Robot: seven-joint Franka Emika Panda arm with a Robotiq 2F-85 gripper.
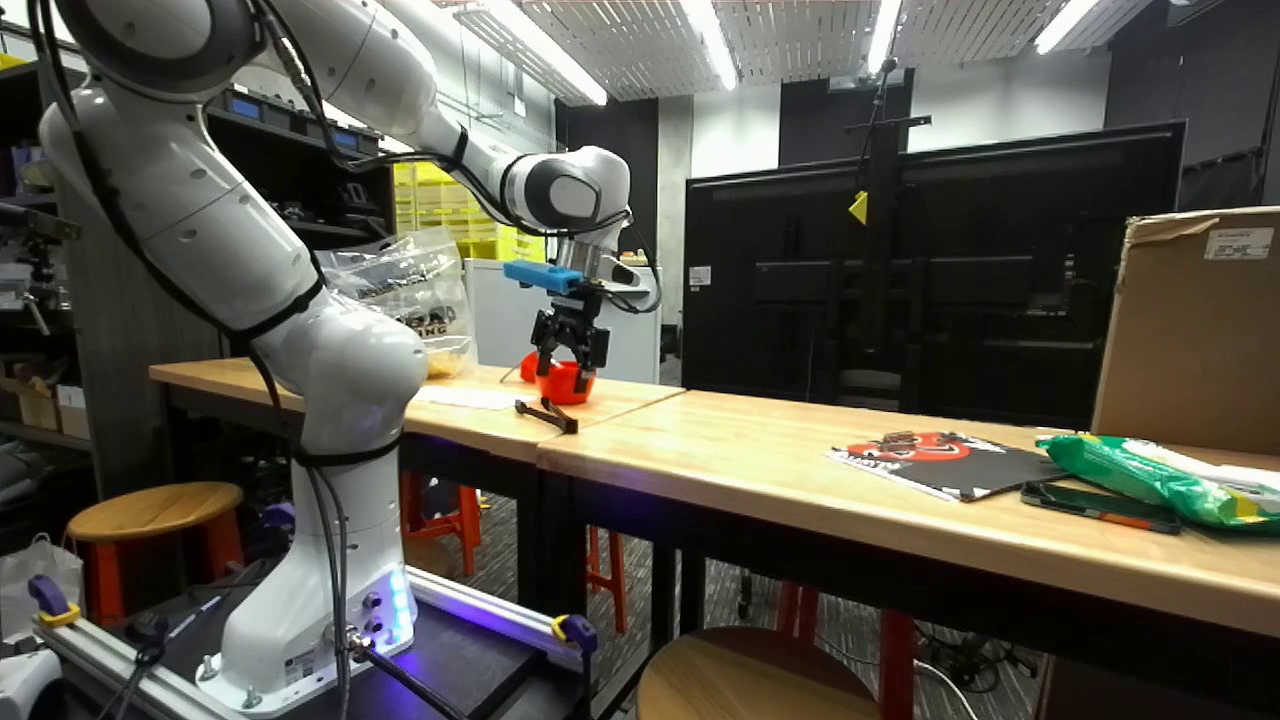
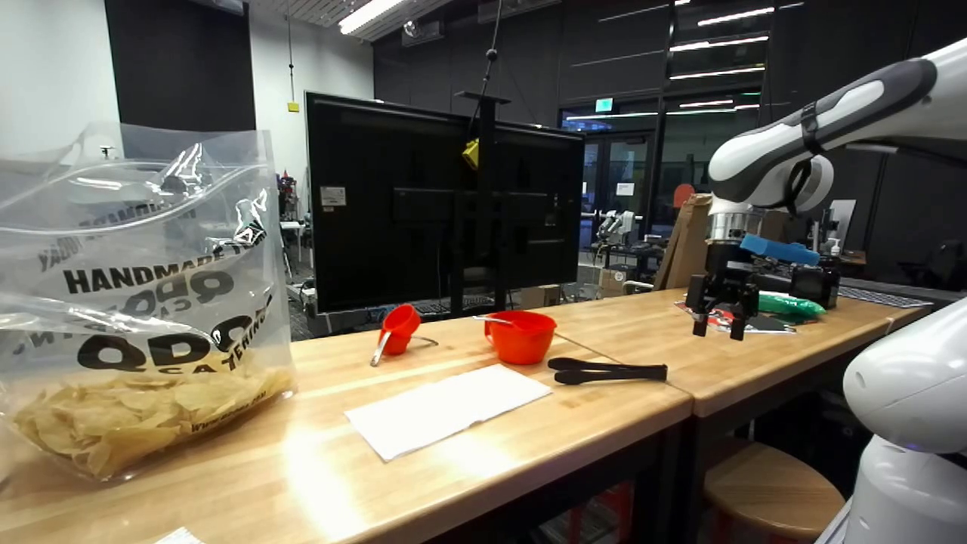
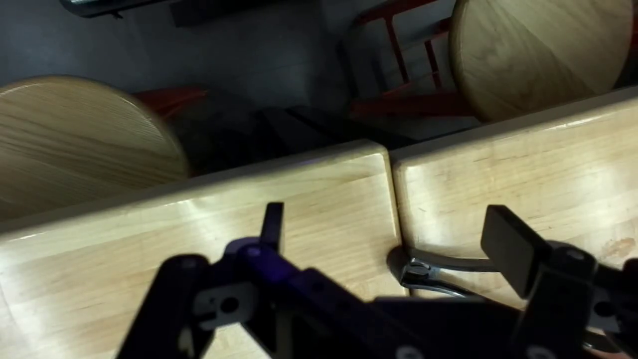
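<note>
My gripper [image 1: 565, 371] hangs above the table, pointing down, its two fingers [image 3: 512, 250] wide apart with nothing between them. In exterior view 2 the gripper [image 2: 718, 334] hovers to the right of a pair of black tongs [image 2: 612, 371], clear of the tabletop. The tongs lie flat near the seam between two tables; in the wrist view the hinge end of the tongs [image 3: 412, 267] shows, the rest partly hidden by the gripper. A red bowl [image 2: 523, 339] with a handle resting in it stands behind the tongs. Left of it, a red measuring cup [image 2: 399, 328] lies tilted.
A clear bag of chips [image 2: 145, 399] stands at the far left, with a white paper sheet [image 2: 444, 409] before the bowl. A dark printed sheet [image 1: 948, 461], a phone [image 1: 1100, 508] and a green packet [image 1: 1152, 478] lie at the right. Bare tabletop [image 1: 720, 438] lies between.
</note>
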